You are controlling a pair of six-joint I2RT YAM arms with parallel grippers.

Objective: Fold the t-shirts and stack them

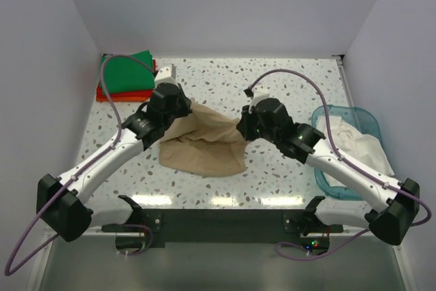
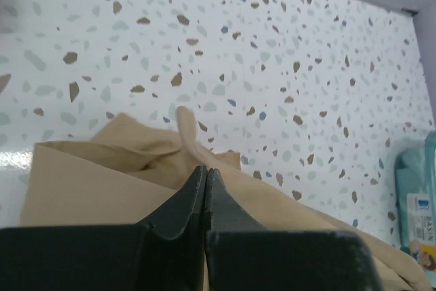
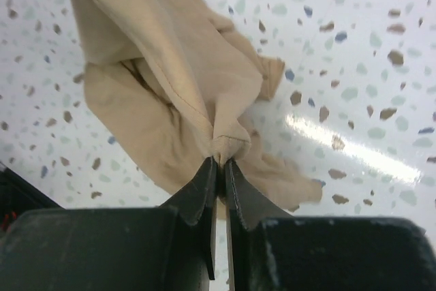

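Observation:
The beige t-shirt [image 1: 204, 158] hangs raised between both grippers, its lower part draping onto the speckled table. My left gripper [image 1: 189, 108] is shut on its upper left edge; in the left wrist view, the cloth [image 2: 95, 189] spreads out from the closed fingertips. On the right, my right gripper [image 1: 240, 129] is shut on a bunched edge of the same shirt, and that gathered fold [image 3: 228, 144] shows between its tips in the right wrist view. At the back left lies a folded green t-shirt [image 1: 127, 73] on top of red and orange cloth [image 1: 126, 95].
A teal basket [image 1: 373, 124] at the right holds crumpled white cloth [image 1: 351, 146]. Bare speckled table [image 1: 286, 73] stretches across the back middle and right. Grey walls close in the back and both sides.

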